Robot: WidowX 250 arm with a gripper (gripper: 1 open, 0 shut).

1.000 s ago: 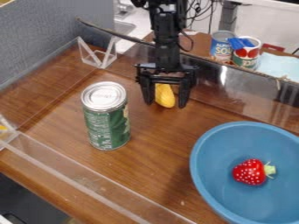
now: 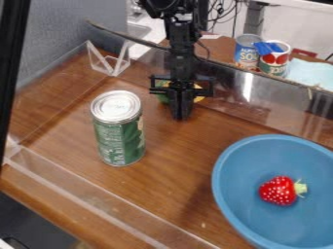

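Observation:
The black gripper (image 2: 182,101) is at the back of the wooden table, low over a yellow object (image 2: 203,89) that is mostly hidden behind it, with some green showing at its left. Its fingers look close together; whether anything is between them is hidden. A silver-topped green can (image 2: 119,134) stands upright at the left front. A blue bowl (image 2: 247,219) sits at the right with a red strawberry (image 2: 278,191) in it.
A clear barrier runs along the back, with cans (image 2: 274,61) and a pale cloth (image 2: 311,74) beyond it. A grey wall (image 2: 58,68) bounds the left. The middle of the table is clear.
The gripper has stayed in nearly the same place. The yellow object, earlier showing plainly at the gripper, now sits farther back and is mostly hidden.

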